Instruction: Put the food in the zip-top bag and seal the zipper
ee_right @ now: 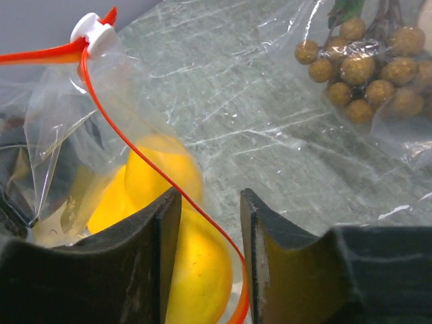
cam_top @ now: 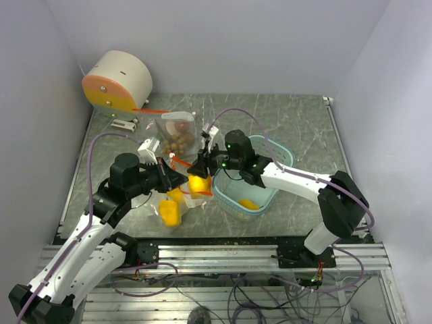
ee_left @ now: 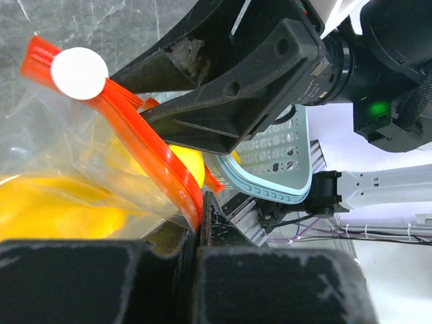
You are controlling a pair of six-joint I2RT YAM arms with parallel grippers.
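Note:
An open zip bag holding yellow food (cam_top: 170, 212) stands at table centre, its red zipper rim (ee_left: 152, 145) crossing the left wrist view. My left gripper is shut on that rim, near its white slider (ee_left: 78, 73). My right gripper is at the bag's mouth, part open, with the red zipper edge and yellow food (ee_right: 197, 270) showing between and behind its fingers. In the top view it sits just right of my left gripper (cam_top: 179, 178), above the yellow food.
A second bag with round brown items (cam_top: 177, 142) lies behind. A pale blue basket (cam_top: 266, 202) with a yellow piece sits to the right. A white and orange cylinder (cam_top: 116, 81) stands at back left. Table is clear at back right.

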